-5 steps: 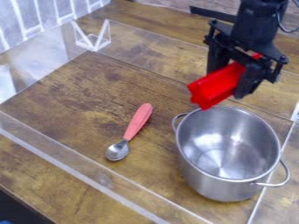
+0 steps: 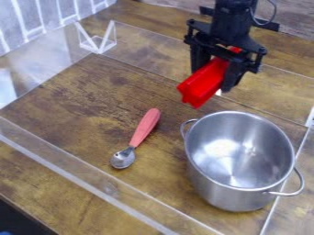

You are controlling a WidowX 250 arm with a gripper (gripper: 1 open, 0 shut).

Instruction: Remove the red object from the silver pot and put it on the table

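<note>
My gripper (image 2: 218, 61) is at the upper right, shut on a red object (image 2: 204, 83) that hangs tilted, its lower end pointing down and left. The fingers hide its upper end. Behind the silver pot (image 2: 229, 193) and slightly left of it, the red object appears clear of the rim, with wooden table surface visible around it. The pot stands at the lower right, and its visible inside is empty. How high the red object is above the table (image 2: 80, 101), I cannot tell.
A small metal spoon with a pinkish-red handle (image 2: 146, 125) lies left of the pot. A white wire-like piece (image 2: 95, 39) stands near the back left. Clear low walls border the table. Its left and middle are largely bare.
My gripper has carried the red object from above the pot's back rim, away and to the left. The pot and the spoon have stayed put.
</note>
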